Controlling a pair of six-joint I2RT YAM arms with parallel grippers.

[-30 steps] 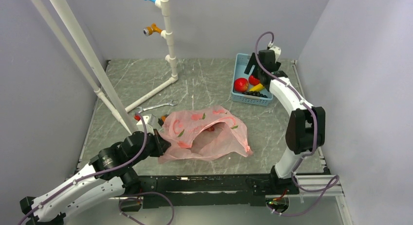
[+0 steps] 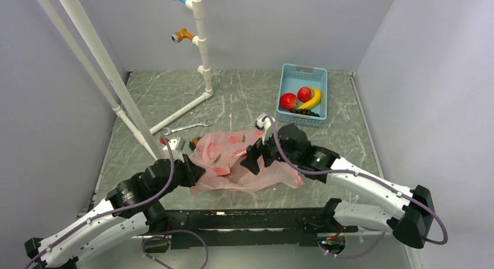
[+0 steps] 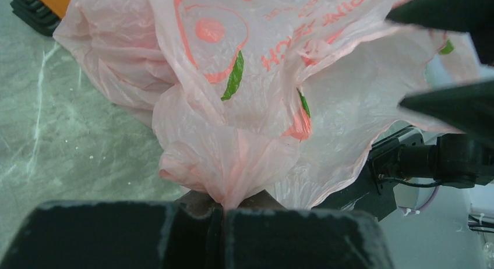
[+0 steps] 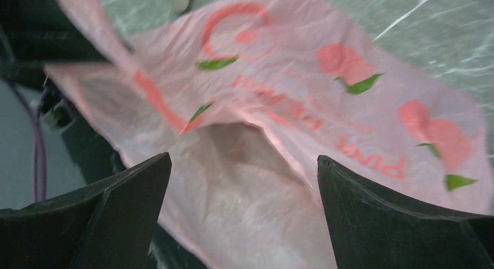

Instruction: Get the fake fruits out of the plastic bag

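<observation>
The pink plastic bag (image 2: 224, 149) lies crumpled on the counter, its opening facing front right. My left gripper is shut on a gathered edge of the bag (image 3: 233, 164) at its left side. My right gripper (image 2: 254, 160) is open over the bag's mouth; in the right wrist view the pale inside of the bag (image 4: 227, 193) shows between the fingers, blurred. A blue basket (image 2: 322, 114) at the back right holds two red fruits (image 2: 288, 101), a banana (image 2: 313, 100) and dark grapes (image 2: 304, 112). The bag's contents are hidden in the current views.
White pipes (image 2: 183, 110) stand at the back left. A wrench (image 2: 186, 127) and an orange-black tool (image 2: 196, 143) lie behind the bag. Grey walls enclose both sides; bare counter (image 2: 244, 94) lies at the back middle.
My right gripper has come from over the blue basket forward and leftward to above the bag's mouth. The left gripper has stayed nearly still at the bag's edge.
</observation>
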